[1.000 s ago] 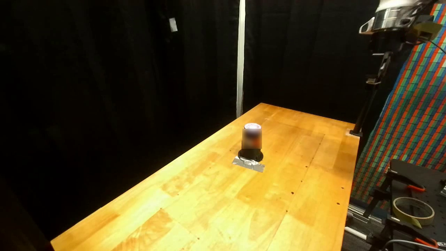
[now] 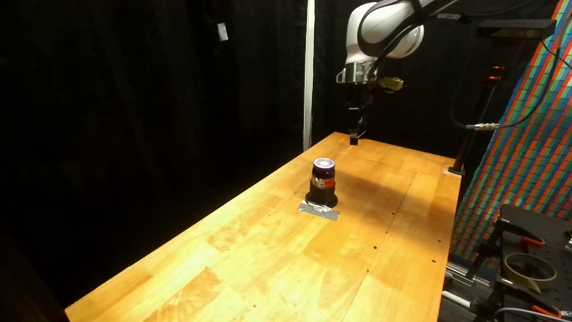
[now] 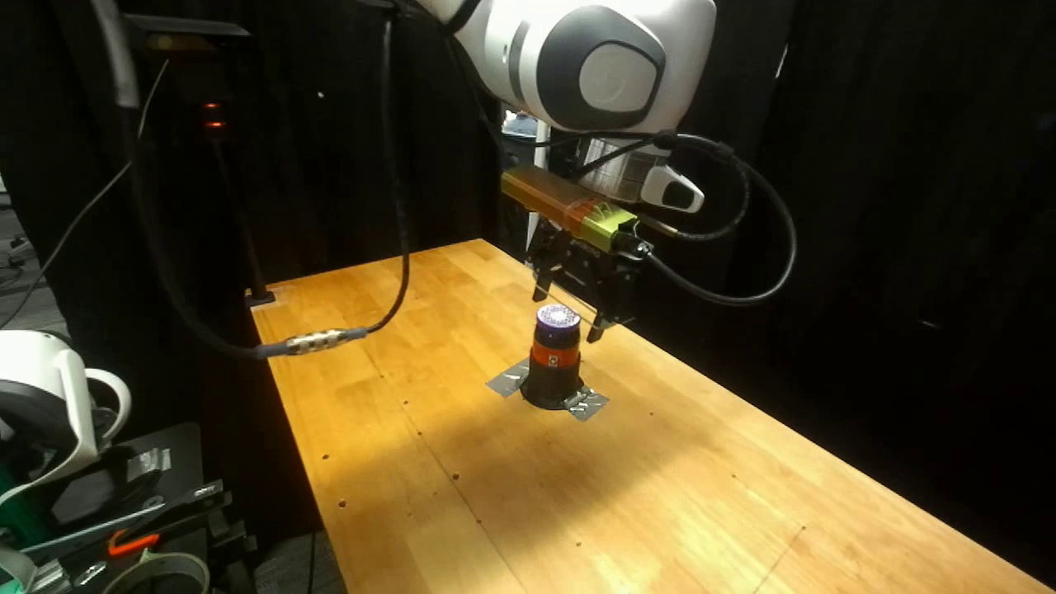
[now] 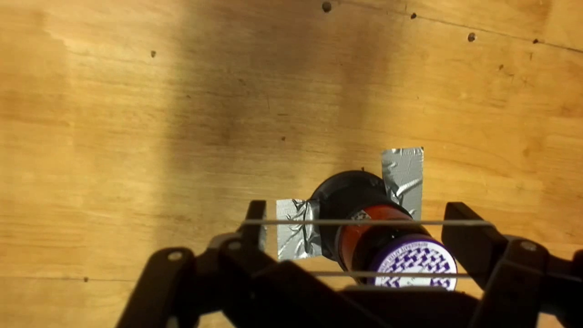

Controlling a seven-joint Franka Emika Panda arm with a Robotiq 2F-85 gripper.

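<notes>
A dark jar (image 2: 323, 180) with a purple-and-white lid (image 3: 558, 316) and an orange-red label stands upright in a black round holder (image 3: 550, 394). Silver tape (image 4: 298, 232) fixes that holder to the wooden table. My gripper (image 2: 355, 140) points down, higher than the lid and farther back in exterior view 1. In exterior view 2 the open gripper (image 3: 568, 313) has its two fingers well apart, nothing held. From the wrist, the lid (image 4: 418, 265) shows low in the picture, nearer the right finger (image 4: 468, 232) and partly covered by gripper parts.
Bare wooden tabletop (image 2: 279, 263) surrounds the holder, with a few small holes. A thin stand (image 2: 462, 155) rises at the far right corner. Beside the table, a black cart carries a tape roll (image 2: 529, 271) and clamps. A cable (image 3: 396, 198) hangs across exterior view 2.
In exterior view 1 the arm has swung from the upper right to the left and lower, bringing my gripper over the table's far end. The jar and holder have stayed in place.
</notes>
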